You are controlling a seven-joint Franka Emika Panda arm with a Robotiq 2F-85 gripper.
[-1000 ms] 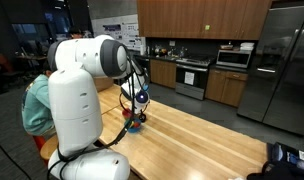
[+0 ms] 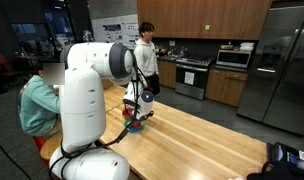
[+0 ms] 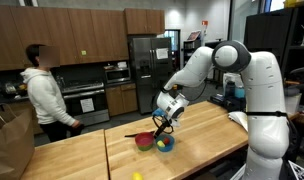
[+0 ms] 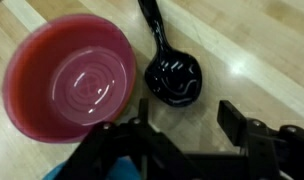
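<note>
A black spoon or ladle (image 4: 174, 78) lies on the wooden table, its rounded end towards my gripper. My gripper is open, with a finger on either side of bare tabletop just short of that rounded end. Nothing shows between the fingers. To the left in the wrist view is a red bowl (image 4: 70, 78), which looks empty. The rim of a blue bowl (image 4: 84, 168) shows at the bottom edge, partly hidden by the gripper. In exterior view 2 the red bowl (image 3: 145, 141) stands beside the blue bowl (image 3: 166, 143), which has small coloured things in it.
A small yellow object (image 3: 137, 176) lies near the table's front edge. One person (image 2: 145, 55) stands behind the table; another in a green top (image 2: 39, 105) is at the left. The right part of the table (image 2: 197, 140) is clear but for some things at its far right end.
The gripper has shifted slightly to the right in exterior view 1. A person has come into view behind the table, where only the kitchen showed before.
</note>
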